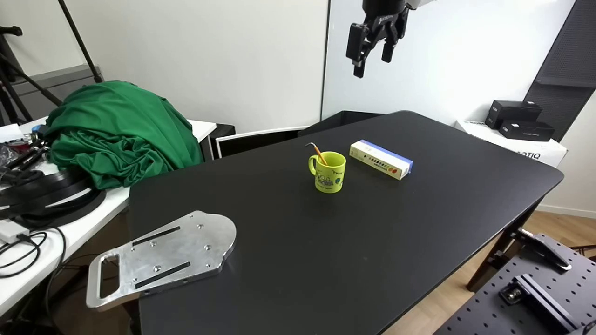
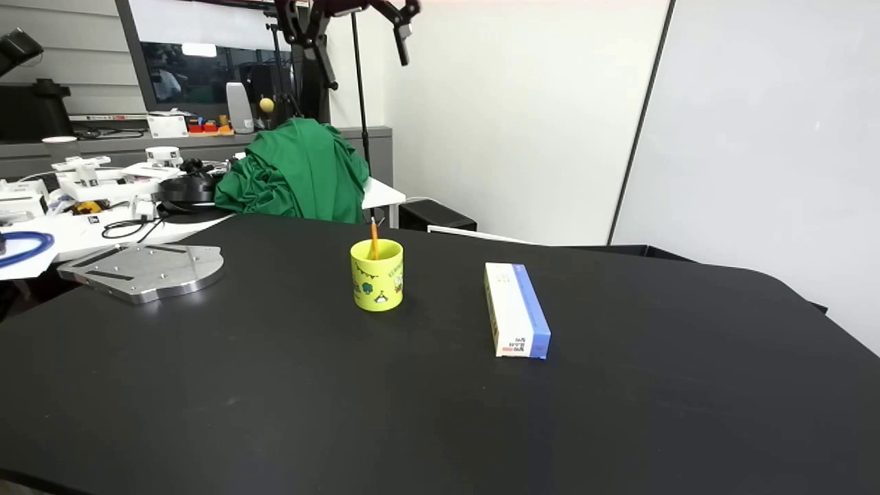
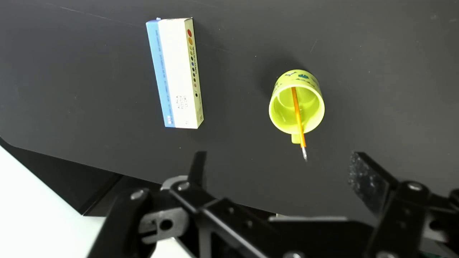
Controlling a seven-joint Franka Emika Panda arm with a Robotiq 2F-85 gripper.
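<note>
A yellow-green mug [image 1: 328, 179] with printed pictures stands upright on the black table, its handle towards the back left in exterior view 1. An orange tool [image 3: 297, 112] leans inside it, its pale, hooked tip sticking out over the rim on the handle side. Beside the mug lies a long white and blue box [image 2: 515, 309] with a row of coloured dots on one side. High above the table hangs my gripper [image 1: 372, 68], open and empty. In the wrist view its fingers [image 3: 198, 170] are spread wide, and the mug and tool are seen below, apart from them.
A flat silver metal plate [image 1: 173, 254] rests at the table's left edge. Green cloth [image 1: 123, 134] is heaped on a white side table among cables. Much of the black tabletop [image 2: 330, 404] is bare, especially its front.
</note>
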